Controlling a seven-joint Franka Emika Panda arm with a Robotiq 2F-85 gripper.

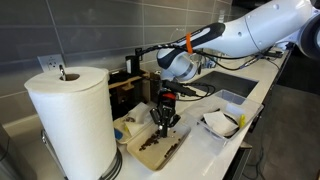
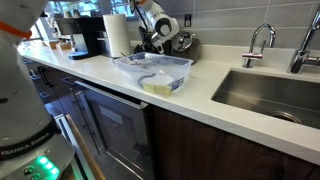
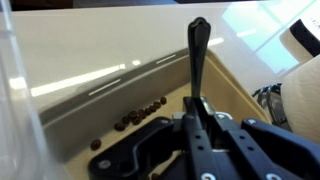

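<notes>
My gripper is shut on a dark utensil (image 3: 198,62), whose slim handle stands up between the fingers in the wrist view. Its lower end is hidden by the gripper. Below lies a shallow beige tray (image 3: 245,100) with small brown beans (image 3: 120,127) scattered along it. From the first exterior view, the gripper (image 1: 165,120) points down over the far part of the tray (image 1: 148,165). Whether the utensil touches the beans cannot be seen.
A paper towel roll (image 1: 75,120) stands left of the tray. To its right sits a clear plastic bin (image 1: 208,137) with a few items inside, near the counter's front edge. White counter (image 1: 193,165) is bare between tray and bin.
</notes>
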